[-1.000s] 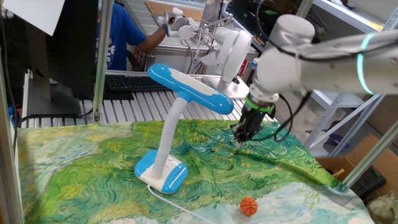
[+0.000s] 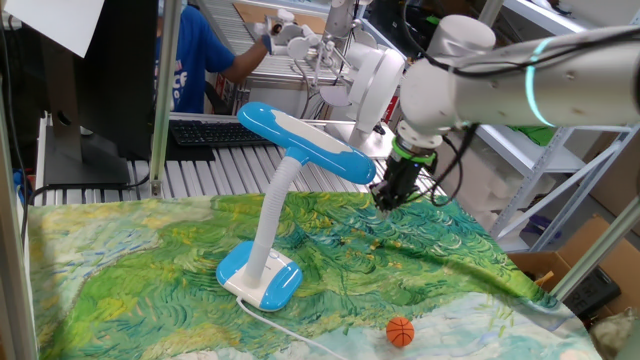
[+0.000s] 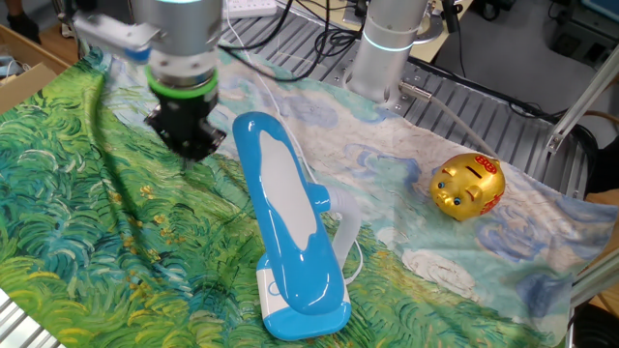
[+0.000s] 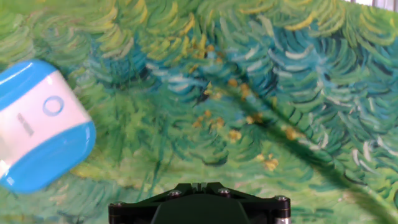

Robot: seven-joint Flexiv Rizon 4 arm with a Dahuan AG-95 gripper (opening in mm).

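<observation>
My gripper is shut, its fingertips meeting at the bottom of the wrist view with nothing visible between them. In exterior view 1 the gripper hangs above the far right part of the painted cloth, beside the lamp's head. A blue and white desk lamp stands upright on the cloth; its base shows at the left of the wrist view. Toward the front lies a small orange basketball. Exterior view 2 shows a golden piggy bank on the pale side of the cloth.
The lamp's long head reaches out over the cloth near the gripper. Its white cord runs forward past the ball. A black keyboard and a monitor stand behind the cloth. Green cloth under the gripper is bare.
Over the last second my gripper has risen from near the cloth, and the arm has shifted left in exterior view 1. Lamp and ball stay where they were.
</observation>
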